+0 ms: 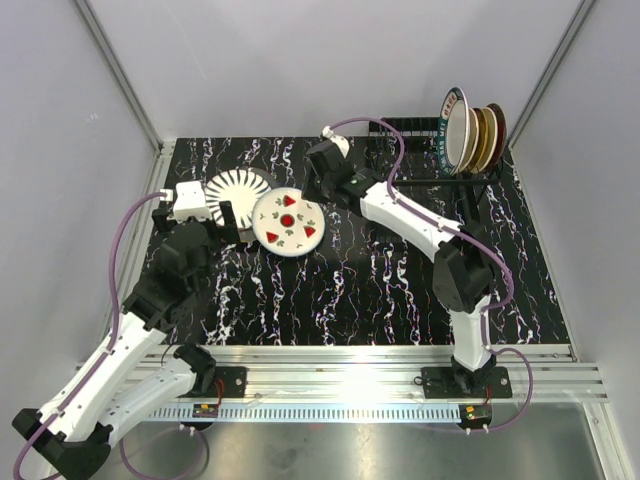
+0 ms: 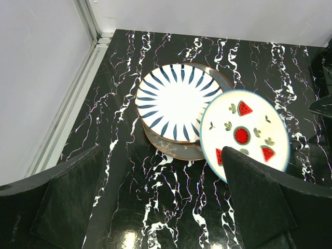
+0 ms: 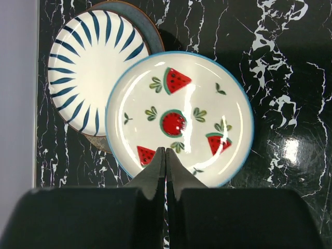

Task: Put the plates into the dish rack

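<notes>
A white watermelon plate (image 1: 288, 222) lies face up, its left side overlapping a white plate with blue stripes (image 2: 176, 104). Beneath the striped one, a grey plate (image 2: 181, 151) shows only its edge. My right gripper is shut over the watermelon plate's near part, and no plate edge shows between its fingertips. My left gripper stands open and empty, left of the stack in the top view. At the right stands the black dish rack (image 1: 420, 182), where several upright plates (image 1: 470, 138) lean at its right end.
The rack's left section looks empty, though the right arm (image 1: 400, 212) partly covers it. Bare black marble (image 1: 290, 305) lies in front of the plates. Pale walls (image 1: 300, 60) enclose the table.
</notes>
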